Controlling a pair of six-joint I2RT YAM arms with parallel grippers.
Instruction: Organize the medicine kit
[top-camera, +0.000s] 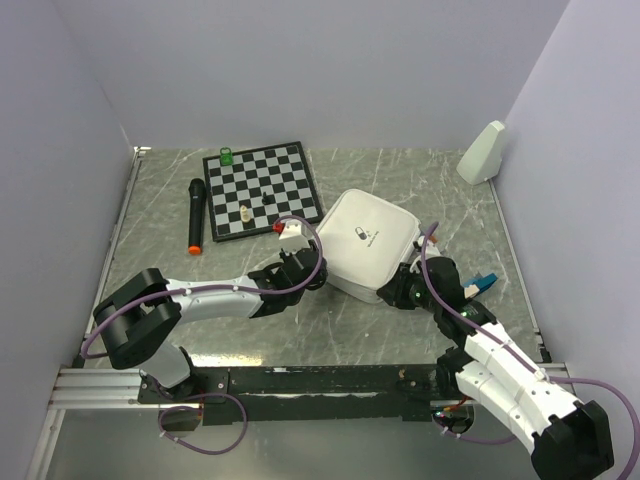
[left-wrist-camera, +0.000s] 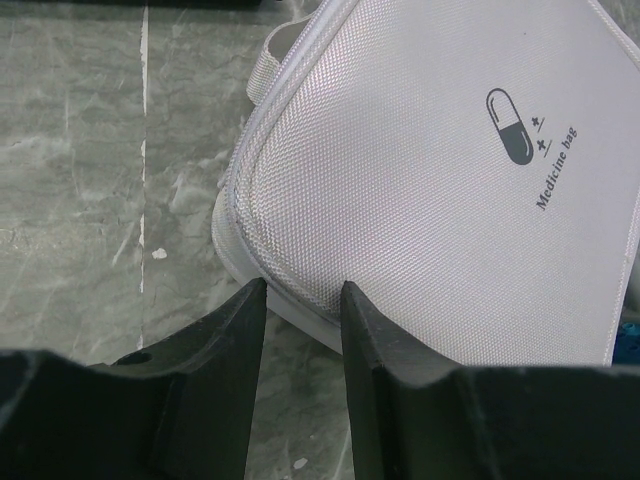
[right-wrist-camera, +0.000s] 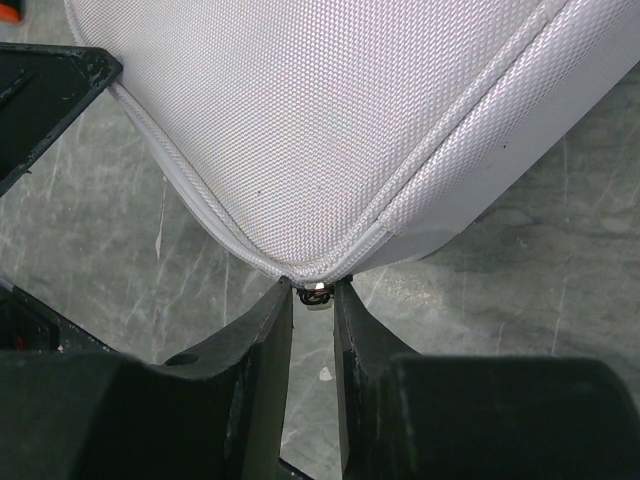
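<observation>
The white medicine bag (top-camera: 370, 236) lies at the centre-right of the table with its lid down, printed with a pill and "Medicine bag" (left-wrist-camera: 440, 150). My left gripper is at the bag's near-left edge, its fingertips apart along the piped rim. My right gripper is at the bag's front corner, fingertips close around a small dark zipper piece (right-wrist-camera: 315, 297); whether it grips it firmly is unclear.
A chessboard (top-camera: 236, 190) lies at the back left, with a black microphone (top-camera: 196, 215) beside it. A white device (top-camera: 483, 152) stands at the back right; a blue object (top-camera: 485, 282) is right of my right gripper.
</observation>
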